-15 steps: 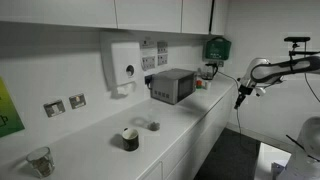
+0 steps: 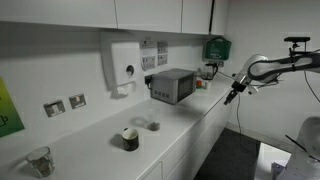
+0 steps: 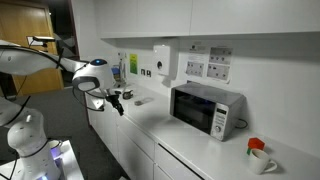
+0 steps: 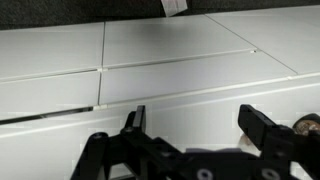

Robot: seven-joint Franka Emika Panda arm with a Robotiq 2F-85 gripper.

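Note:
My gripper [image 2: 230, 98] hangs at the far end of the counter, on the aisle side, in exterior view 1. In exterior view 2 the gripper [image 3: 119, 108] is near the counter's left end. From the wrist, the gripper shows its two dark fingers wide apart, with only white surface between them. A round dark-topped item [image 4: 307, 125] is partly cut off at the right edge, beside the right finger. A dark mug [image 2: 130, 140], a small clear glass [image 2: 154, 125] and a glass jar [image 2: 40, 162] stand on the counter.
The microwave [image 3: 208, 110] occupies the middle of the counter. A white mug [image 3: 260, 162] and a red-and-green cup [image 3: 255, 146] stand to its right. Wall cupboards [image 2: 150, 16] overhang the counter, and white drawer fronts [image 4: 190, 74] line its aisle side.
The counter items have not moved.

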